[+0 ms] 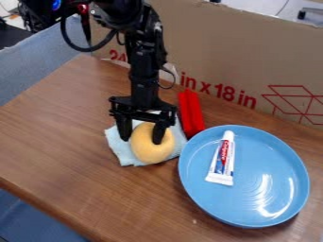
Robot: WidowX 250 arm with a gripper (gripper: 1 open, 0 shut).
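The black gripper (142, 130) reaches down from the top, its fingers around a pale yellow round object (151, 148) that rests on a light folded cloth (120, 151). Whether the fingers press on it is hard to tell. Right of these, a toothpaste tube (221, 159) lies on a blue plate (265, 189). Behind the cloth lies a red object (191, 112).
A cardboard panel (240, 57) stands along the back of the wooden table (57, 142). The table's left part is bare; its edge drops to a blue area at lower left.
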